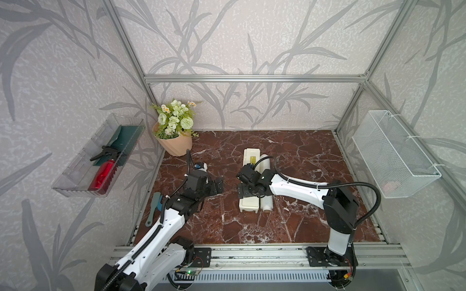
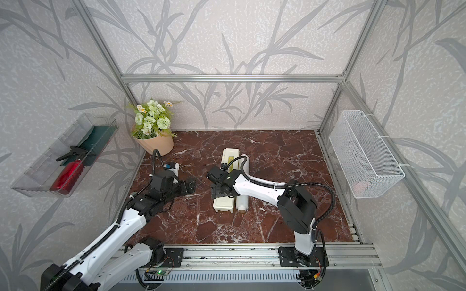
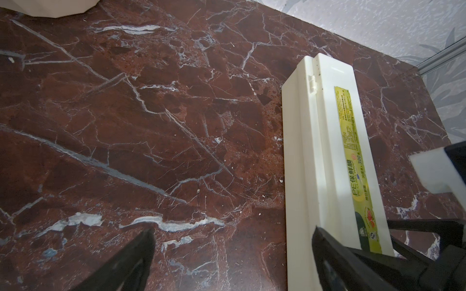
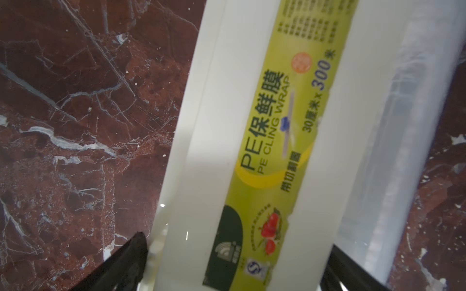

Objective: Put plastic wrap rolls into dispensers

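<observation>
The white dispenser lies lengthwise on the table, its lid closed in the wrist views and a yellow-green label on top. Close along its right side lies the plastic wrap roll, partly hidden by my right arm. Over the dispenser's middle is my right gripper, open; its fingers show on either side of the dispenser, and whether they touch it cannot be told. My left gripper is open and empty to the left of the dispenser, over bare table.
A potted plant stands at the back left. A clear wall bin hangs left, a white mesh basket right. Near the left edge lies a green-grey tool. The table right of the roll is largely free.
</observation>
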